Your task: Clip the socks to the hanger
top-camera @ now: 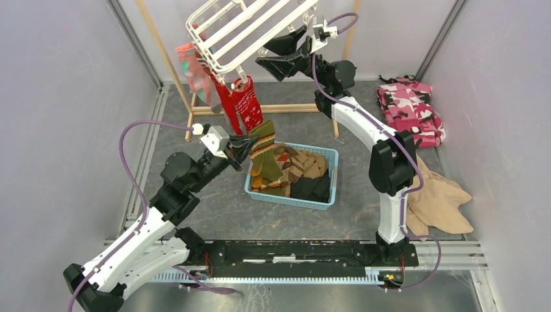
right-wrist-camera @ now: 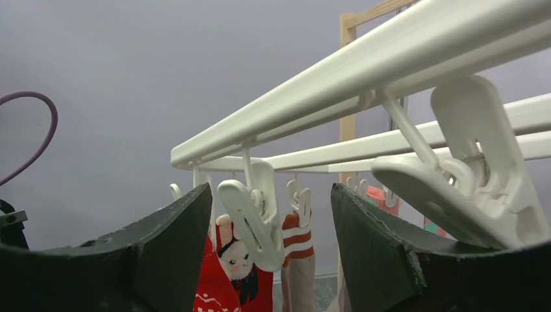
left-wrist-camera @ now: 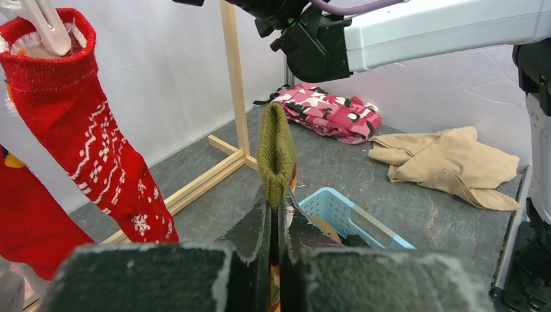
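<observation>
My left gripper is shut on an olive striped sock (top-camera: 265, 153), which hangs over the blue basket (top-camera: 333, 179) of loose socks. My right gripper stands open at the white clip hanger (right-wrist-camera: 247, 127); a white clip (right-wrist-camera: 260, 253) hangs between or just beyond its fingers, and another clip (right-wrist-camera: 468, 130) sits to its right. Red socks (left-wrist-camera: 117, 156) hang from clips just behind my left gripper, with a pink sock (top-camera: 195, 71) and other socks behind them.
A wooden stand (top-camera: 292, 108) carries the hanger. A pink camouflage bundle (top-camera: 409, 110) and a beige cloth (top-camera: 438, 201) lie on the floor at the right. Grey floor is free around the basket.
</observation>
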